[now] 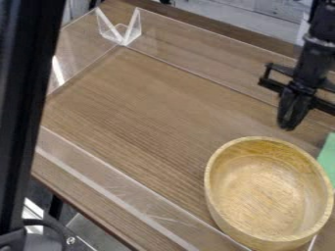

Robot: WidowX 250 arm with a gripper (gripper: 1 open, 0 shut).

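My black gripper [291,116] reaches down from the upper right of the camera view, just above and behind a round tan bowl [262,186] at the lower right. Its fingertips are close together, with nothing visible between them. The bowl looks empty. A green object [327,167] shows partly at the right edge, beside the bowl and below the gripper.
A clear, angular plastic piece [120,27] sits at the back left of the wooden table [131,118]. The middle and left of the table are otherwise clear. A dark frame [26,98] runs down the left edge of the view.
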